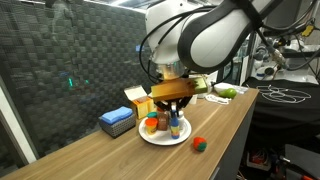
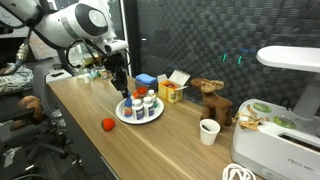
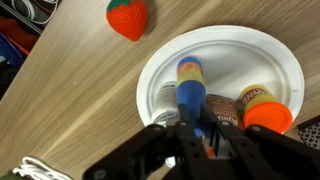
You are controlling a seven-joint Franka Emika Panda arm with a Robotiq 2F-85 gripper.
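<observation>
A blue bottle with a yellow-orange band (image 3: 189,80) stands out over the white plate (image 3: 240,50) in the wrist view. My gripper is shut on its upper part, pointing down from above. The same bottle (image 1: 174,128) shows at the plate's near side in exterior view 1. Whether its base touches the plate cannot be made out. Beside it on the plate are an orange-lidded jar (image 3: 262,107), a brown jar (image 3: 222,107) and a clear-and-white container (image 3: 165,100). Parts of these lie hidden under the gripper.
A red strawberry (image 3: 127,17) lies on the table just off the plate. Behind the plate are a yellow box (image 2: 172,89) and a blue container (image 1: 117,121). A brown toy animal (image 2: 214,100) and a white cup (image 2: 209,131) stand farther along. The table's front stretch is bare.
</observation>
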